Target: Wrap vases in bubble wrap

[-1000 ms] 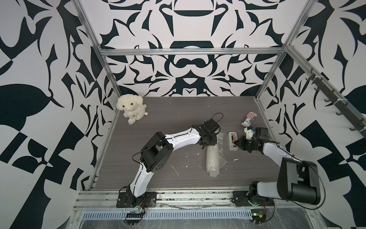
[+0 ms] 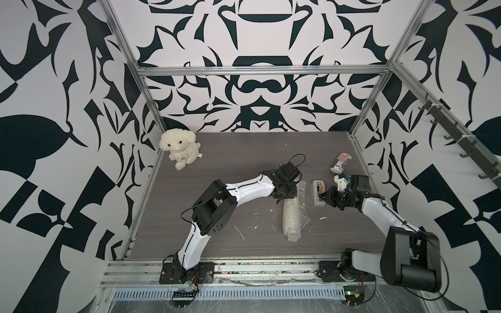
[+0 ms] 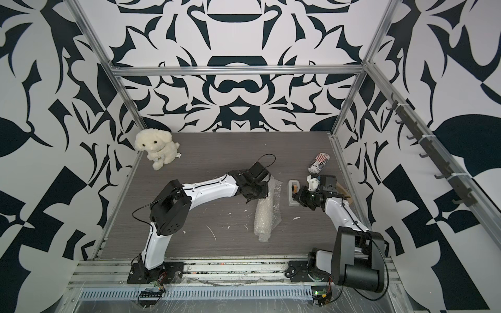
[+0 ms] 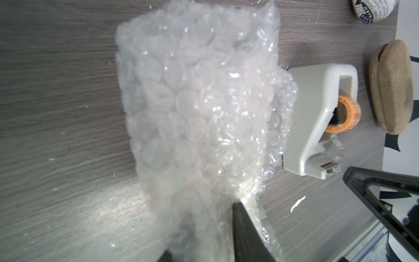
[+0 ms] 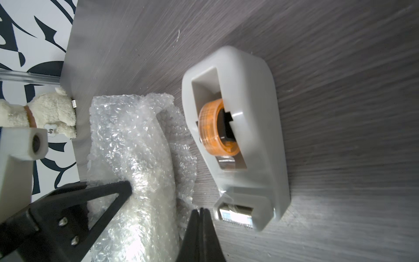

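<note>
A roll of clear bubble wrap (image 2: 291,221) lies lengthwise on the table with a loose flap along its right side; any vase inside cannot be made out. My left gripper is over the roll's far part, its fingers (image 4: 248,235) on either side of the bunched wrap (image 4: 196,104); whether they press on it is unclear. To the right of the roll stands a white tape dispenser (image 5: 257,109) with an orange tape roll (image 5: 216,126). My right gripper is shut, nothing visible between its fingertips, just left of the dispenser's cutter end.
A printed can (image 2: 340,162) lies at the back right, near a brown case (image 4: 392,87). The white plush dog (image 2: 180,147) sits at the far left. Open table lies left of the roll, with small scraps scattered about.
My right gripper has shifted slightly left and toward the front, beside the dispenser. The left arm and the wrap look almost unmoved.
</note>
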